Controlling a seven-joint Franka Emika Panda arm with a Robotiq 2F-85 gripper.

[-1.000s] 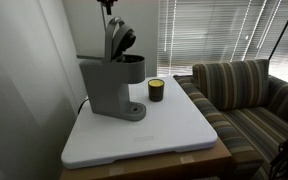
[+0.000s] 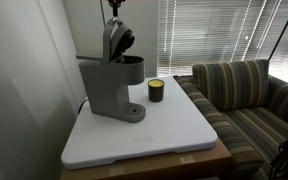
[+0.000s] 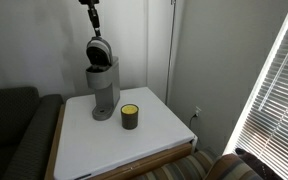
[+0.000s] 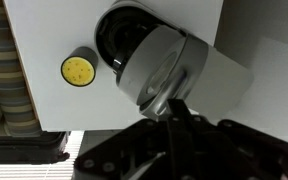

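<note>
A grey coffee maker (image 2: pixel 106 88) stands on the white table, its lid (image 3: pixel 99 48) raised and tilted up. In the wrist view the open brewing chamber (image 4: pixel 122 35) shows dark inside. Above the machine, my gripper is shut, with nothing visible between its fingers. Its tips are close to the top of the raised lid; whether they touch it I cannot tell. A dark cup with a yellow inside (image 2: pixel 156 90) stands upright on the table beside the coffee maker, apart from it.
The white tabletop (image 3: pixel 84 150) is clear in front of the machine and around the cup. A striped armchair (image 2: pixel 229 88) adjoins one side of the table. Behind the machine is a plain wall (image 3: pixel 44 45), and window blinds (image 2: pixel 209 35) hang beyond.
My gripper has shifted slightly to the right in exterior view 1, over the raised lid. The coffee maker's body and the cup have stayed in place.
</note>
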